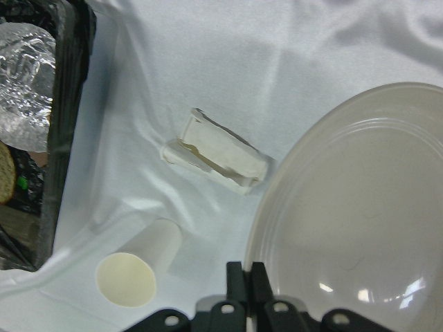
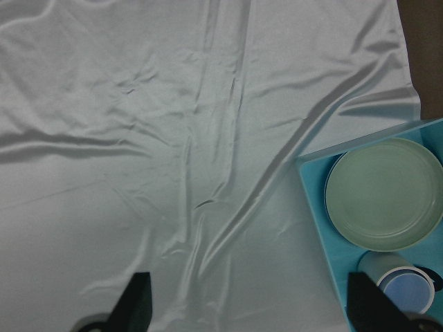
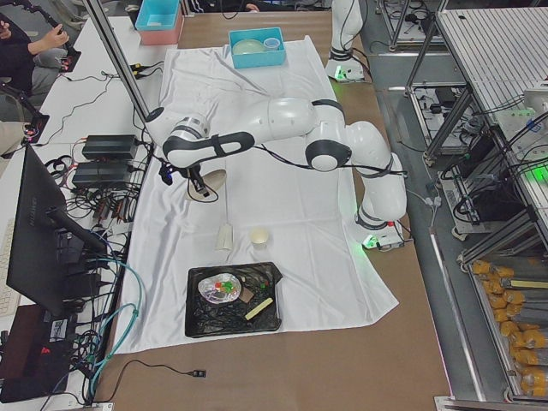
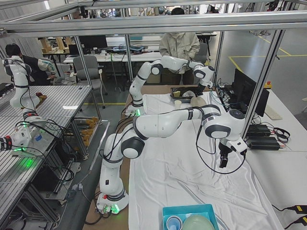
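My left gripper is shut on the rim of a white plate (image 1: 353,207), held above the cloth. Below it lie a crumpled white carton piece (image 1: 214,153) and a white paper cup (image 1: 138,266). A black tray (image 3: 197,317) holds a foil-covered dish (image 1: 21,90), food and a yellow bar (image 3: 259,309). My right gripper stands open above the white cloth, with nothing between its fingers.
A turquoise bin (image 2: 318,207) at the other end holds green plates (image 2: 384,195) and a cup (image 2: 405,289). A monitor (image 3: 34,240) and cables line the side. The cloth's middle is clear.
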